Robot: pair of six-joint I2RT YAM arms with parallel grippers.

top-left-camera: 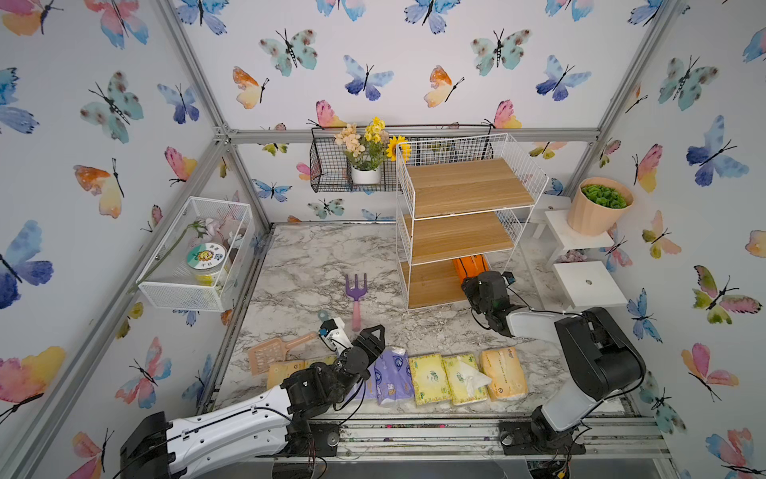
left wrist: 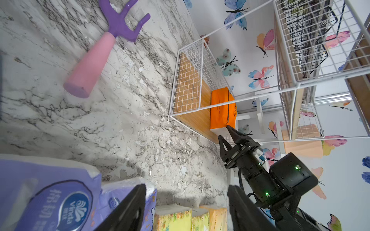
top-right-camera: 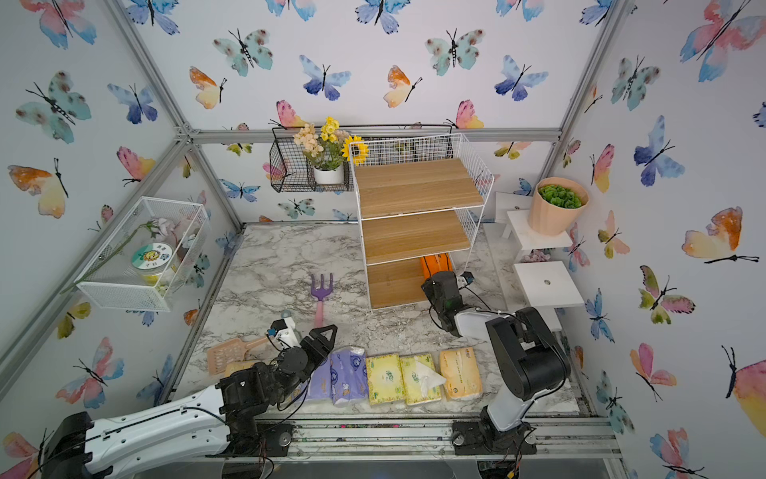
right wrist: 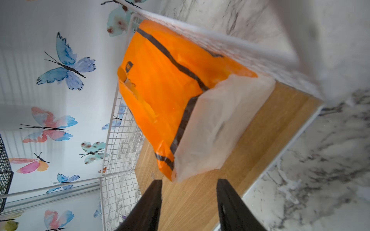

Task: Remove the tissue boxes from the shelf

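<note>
An orange tissue pack (right wrist: pixel 165 80) with black stripes and a whitish end lies on the wooden bottom board of the white wire shelf (top-left-camera: pixel 435 285), at its right side. My right gripper is at the shelf's front, fingers parted, with the pack ahead of the tips and nothing seen between them. In the left wrist view its fingers are close to the pack's pale end; touch cannot be told. The two upper boards (top-left-camera: pixel 466 185) are bare. My left gripper hangs open and empty above a row of packs at the front, including purple packs (left wrist: pixel 57 196).
Yellow packs (top-left-camera: pixel 431 379) and an orange-yellow pack (top-left-camera: pixel 503 373) lie along the front edge. A purple-and-pink fork (top-left-camera: pixel 356 299) and a pink slotted spatula (top-left-camera: pixel 271 355) lie on the left. White stools (top-left-camera: pixel 589 283) stand right of the shelf.
</note>
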